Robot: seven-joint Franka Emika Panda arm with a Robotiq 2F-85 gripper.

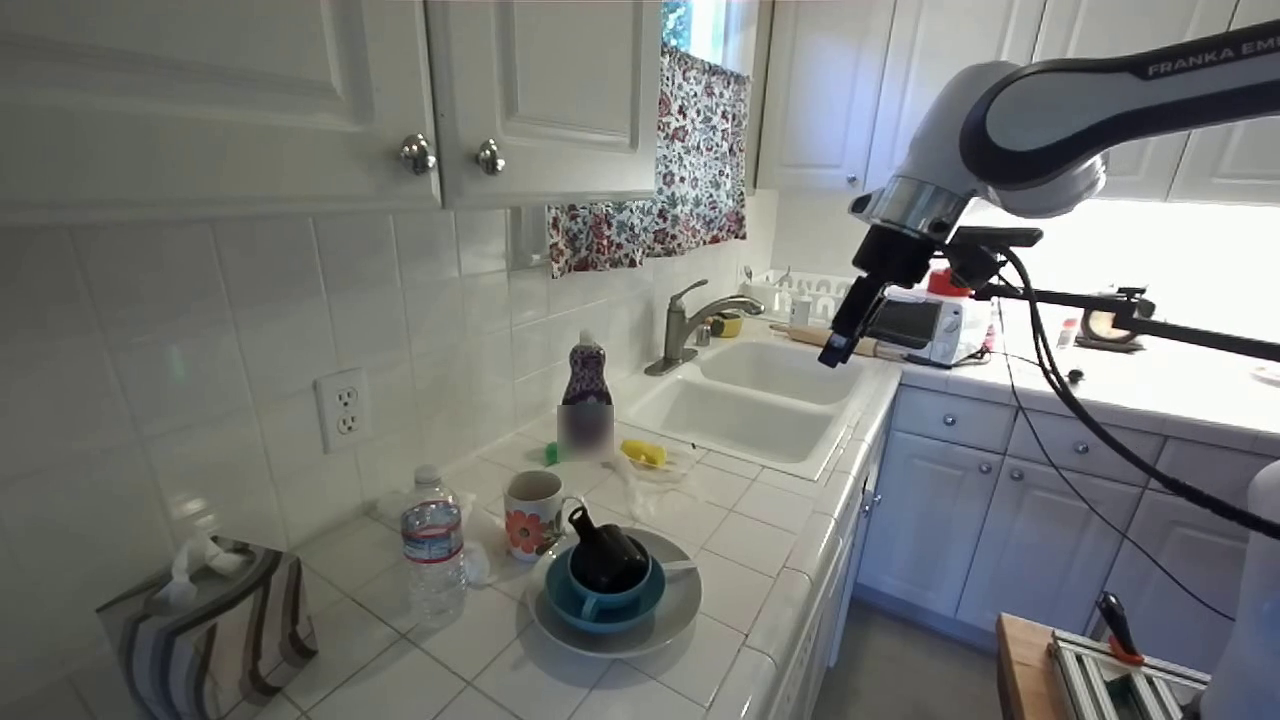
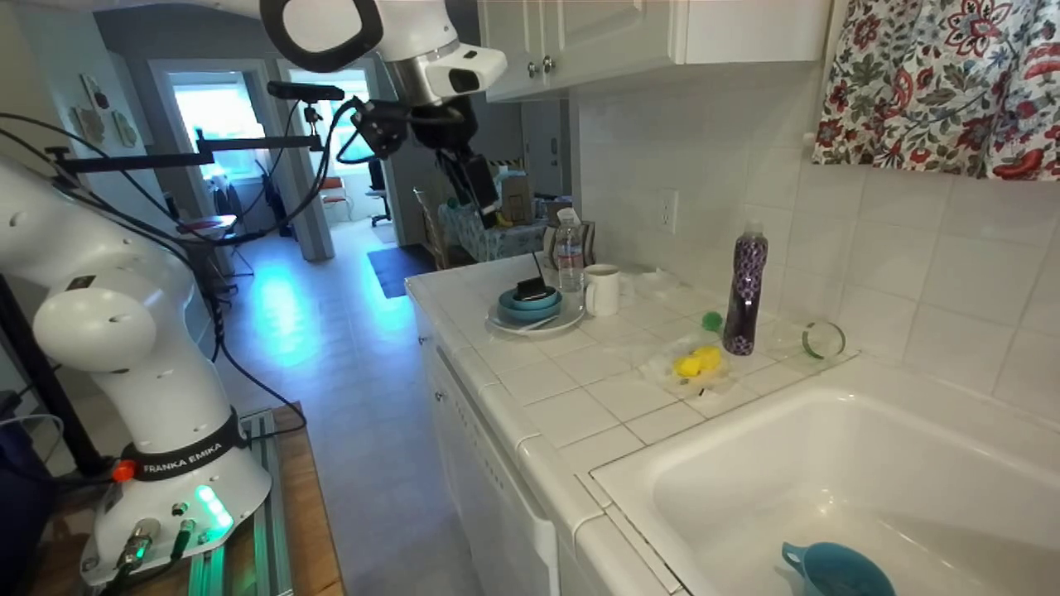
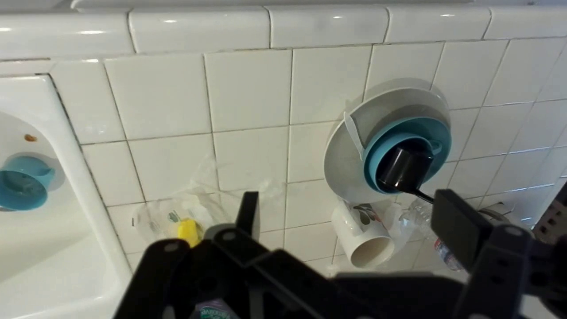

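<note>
My gripper is open, its two dark fingers wide apart with nothing between them. In exterior view 1 it hangs high above the counter's front edge. On the counter a grey plate [image 3: 343,165] carries stacked blue bowls [image 3: 438,135], a white utensil [image 3: 352,130] and a black ladle-like item [image 3: 406,167] lying in the upper one. A white mug with a flower print [image 1: 529,517] stands beside the plate. In the sink [image 2: 894,437] lies a blue cup [image 2: 845,569].
A clear water bottle [image 1: 432,540], a striped tissue box [image 1: 210,624], a purple soap bottle [image 2: 745,288] and a yellow item [image 2: 698,362] on clear plastic stand along the wall side. Bare tiles lie between plate and sink. The faucet [image 1: 684,324] rises behind the sink.
</note>
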